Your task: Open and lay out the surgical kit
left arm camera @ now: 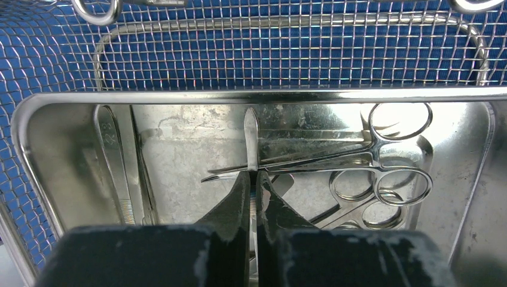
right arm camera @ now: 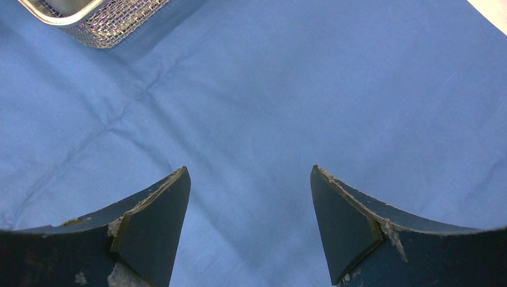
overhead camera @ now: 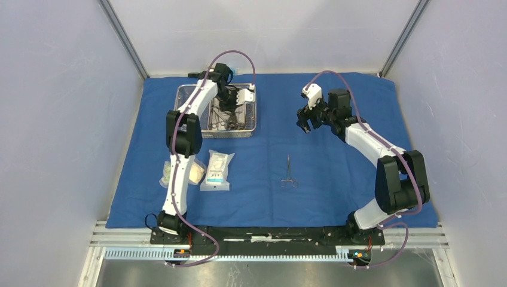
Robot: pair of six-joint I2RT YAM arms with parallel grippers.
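In the left wrist view a metal tray holds steel instruments. My left gripper is shut on a slim scalpel, whose blade points beyond the fingertips and whose ribbed handle shows in the narrow gap. A ring-handled clamp lies across the tray by the fingertips, with more ringed handles underneath. Tweezers rest along the tray's left side. Over bare cloth, my right gripper stands open and empty. A clamp-like instrument lies on the cloth in the top view.
A mesh basket surrounds the tray at the back left. Clear packets lie in front of it, partly behind the left arm. The blue cloth is mostly bare at the middle and right.
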